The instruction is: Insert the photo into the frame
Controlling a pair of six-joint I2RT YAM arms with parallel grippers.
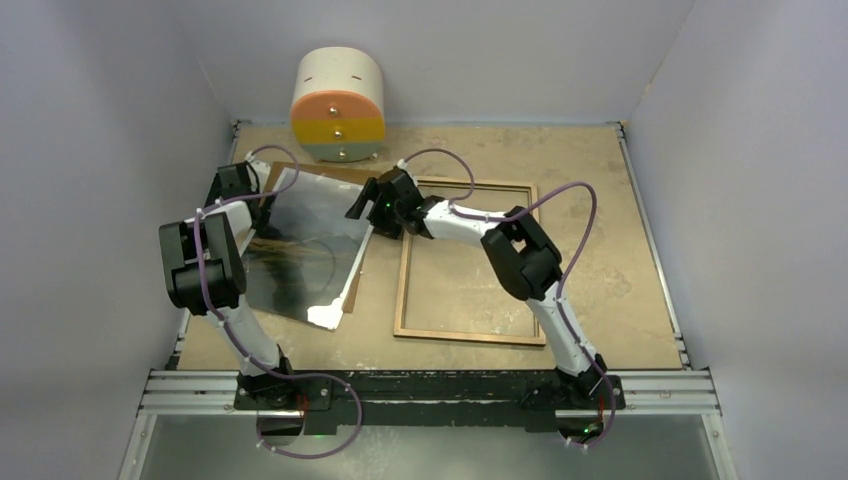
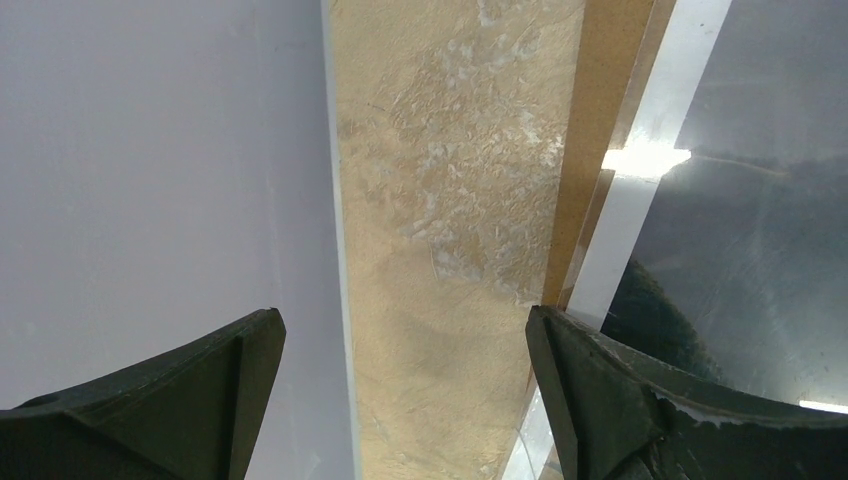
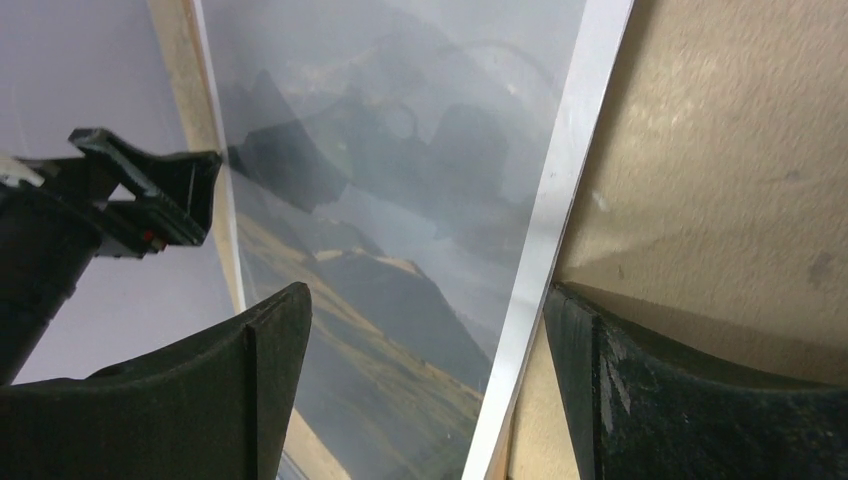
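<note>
The photo [image 1: 305,250], dark with a white border under a clear sheet, lies on a brown board [image 1: 350,172] at the left of the table. My left gripper is open at its left edge, one finger touching or very near the white border. My right gripper stands with fingers apart at the photo's right edge, its right finger low against the white border [image 3: 545,230], the other over the photo. The wooden frame [image 1: 470,335] lies empty to the right, partly under my right arm.
A rounded cabinet [image 1: 338,100] with coloured drawers stands at the back left. Walls bound the sides and back; the left one is close to my left gripper. The table's right part is otherwise clear.
</note>
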